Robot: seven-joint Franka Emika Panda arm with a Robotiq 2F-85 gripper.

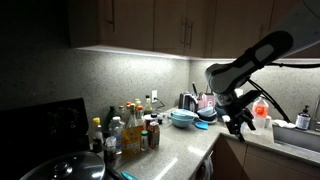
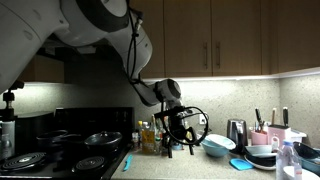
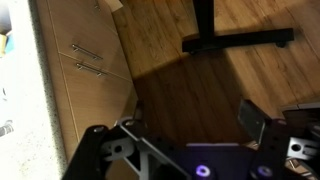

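My gripper (image 1: 247, 132) points down near the counter's front edge in exterior view 1, to the right of the bottles, with its fingers spread. Exterior view 2 has the gripper (image 2: 181, 154) in front of the bottles and the bowls, its two fingertips well apart. Nothing is held between the fingers. The wrist view looks down past the open gripper onto a wooden floor (image 3: 180, 90), with the speckled counter (image 3: 35, 110) along the left.
Several bottles (image 1: 132, 130) stand by the stove, with a pot (image 1: 78, 167) nearby. Blue bowls (image 1: 183, 117), a toaster (image 2: 236, 131) and a knife holder (image 2: 275, 135) line the back. A clear bottle (image 2: 287, 158) stands at the right. The counter's middle (image 1: 180, 150) is mostly free.
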